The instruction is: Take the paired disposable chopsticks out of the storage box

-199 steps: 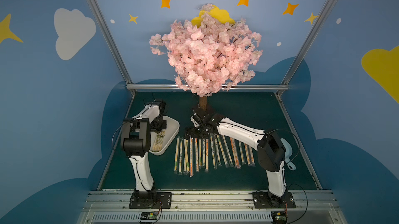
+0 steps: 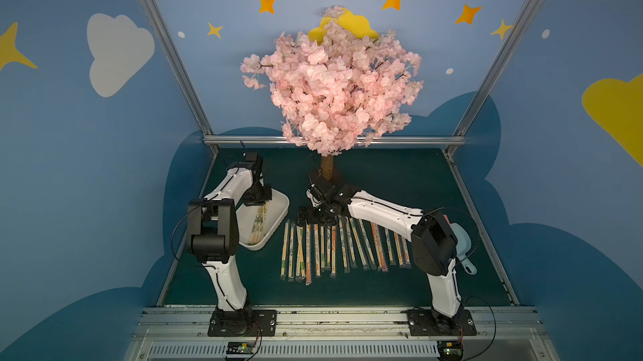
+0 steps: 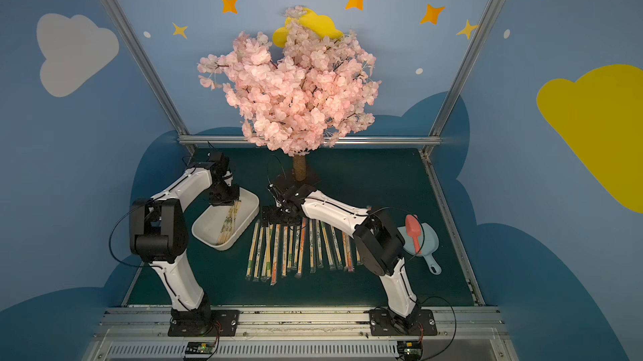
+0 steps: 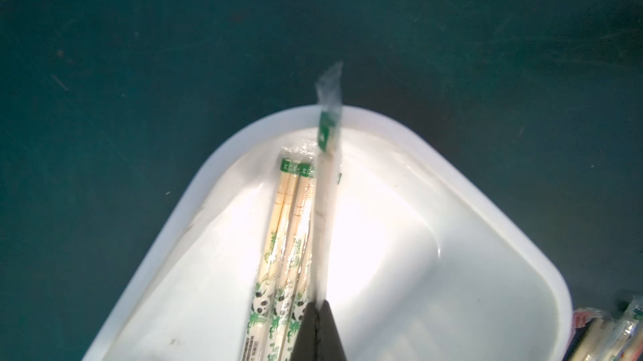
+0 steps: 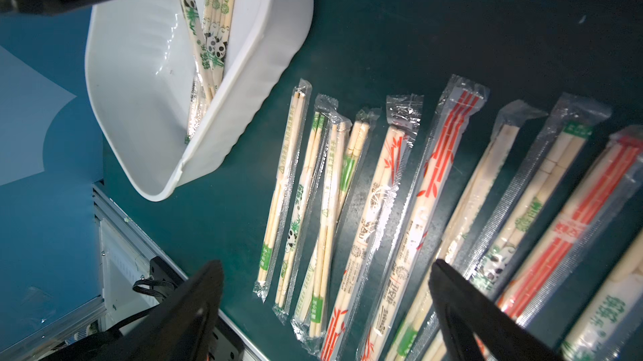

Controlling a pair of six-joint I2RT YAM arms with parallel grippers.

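The white storage box [image 4: 536, 274] holds several wrapped chopstick pairs [image 4: 284, 240] with green ends and panda prints, lying side by side. My left gripper is shut on one wrapped chopstick pair [image 4: 326, 180], which looks raised and tilted above the others, its clear tip crossing the box's rim in the left wrist view. From the right wrist, that same pair [image 5: 194, 32] slants up out of the box toward the left gripper. Open and empty, my right gripper hangs over the row of wrapped chopsticks [image 5: 361, 240] on the table.
Right of the box, many wrapped pairs lie in a row on the green mat, some with red prints [image 5: 442, 153]. A tree with pink blossom [image 2: 335, 86] stands behind. A light blue board and red spoon [image 3: 413, 230] lie at the far right.
My left arm has shifted slightly, its gripper drifting a little right over the box while its elbow moved left and lower. The right arm is nearly still.
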